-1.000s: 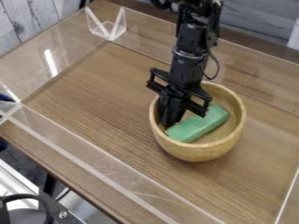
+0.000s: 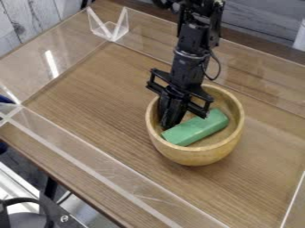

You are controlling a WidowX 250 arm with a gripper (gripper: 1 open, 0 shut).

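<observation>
A round tan wooden bowl (image 2: 202,153) stands on the wooden table, and a light green block (image 2: 195,126) lies inside it. My black gripper (image 2: 169,120) reaches down into the bowl at its left side, beside the block's left end. The fingertips are dark and partly hidden, and nothing shows held between them; it looks shut.
The wooden table (image 2: 89,107) is bare to the left and in front of the bowl. A clear plastic piece (image 2: 109,27) is at the back left. Black cables are at the bottom-left corner.
The bowl with the block has shifted slightly left, and the gripper has moved a little with it.
</observation>
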